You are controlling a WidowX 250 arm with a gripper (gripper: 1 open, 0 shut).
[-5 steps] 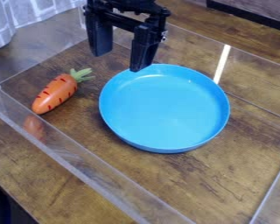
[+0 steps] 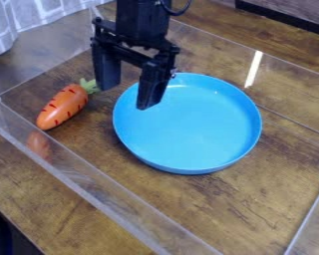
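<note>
My black gripper (image 2: 131,80) hangs open from the top centre, its two fingers spread, one above the carrot's leafy end and the other over the upper left of the blue plate (image 2: 189,134). An orange toy carrot (image 2: 65,106) with green leaves lies on the wooden surface left of the plate. The plate is empty. Nothing shows between the fingers.
A clear plastic wall (image 2: 103,184) runs diagonally across the lower left, with another clear edge at the right. Bare wood (image 2: 242,209) lies around the plate. A white crumpled material is at the top left corner.
My gripper has moved lower in the view and slightly left, toward the carrot's leafy end. The carrot and plate have stayed in place.
</note>
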